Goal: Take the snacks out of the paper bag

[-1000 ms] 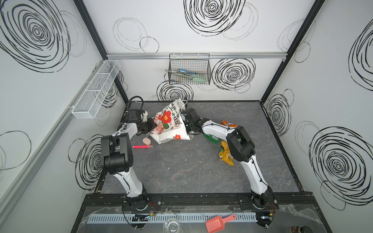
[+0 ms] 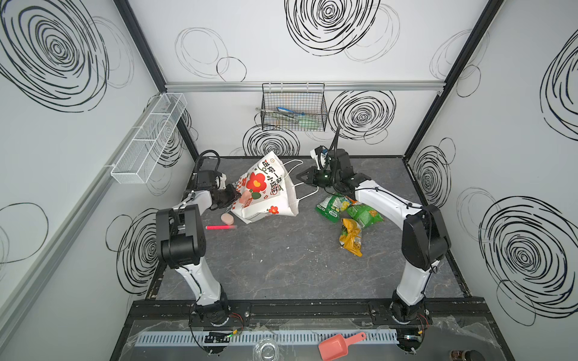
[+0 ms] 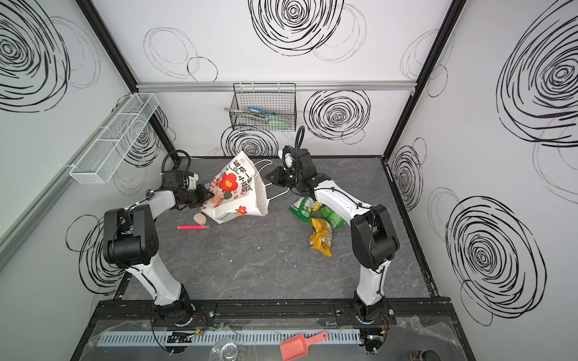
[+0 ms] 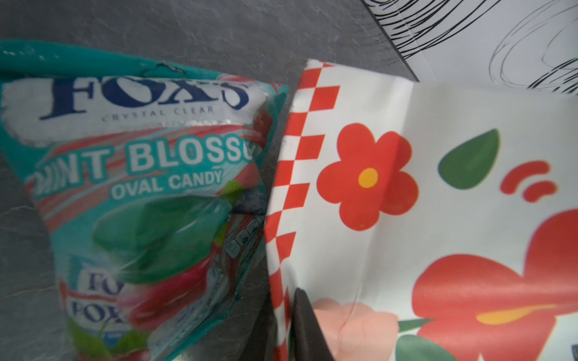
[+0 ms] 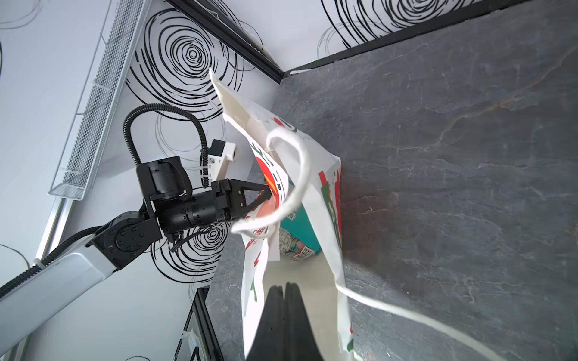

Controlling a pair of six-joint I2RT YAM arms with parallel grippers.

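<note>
The paper bag (image 2: pixel 265 180) lies on its side, its opening and handles facing right. My left gripper (image 2: pixel 231 192) is at its left end; the left wrist view shows its fingers at the bag's edge, beside a teal Fox's candy pack (image 4: pixel 144 150). Whether it grips the paper is unclear. My right gripper (image 2: pixel 306 177) is shut, facing the mouth; in the right wrist view a teal snack (image 5: pixel 298 225) shows inside. Green packs (image 2: pixel 330 207) and a yellow pack (image 2: pixel 350 239) lie right of the bag.
A pink sponge (image 2: pixel 227 219) and pink marker (image 2: pixel 219 226) lie below the left gripper. A wire basket (image 2: pixel 293 120) hangs on the back wall, a white rack (image 2: pixel 138 156) on the left. The front middle of the table (image 2: pixel 277 264) is clear.
My right arm has drawn back rightward from the bag's mouth, uncovering the handles. The bag shifted slightly; my left arm has barely moved.
</note>
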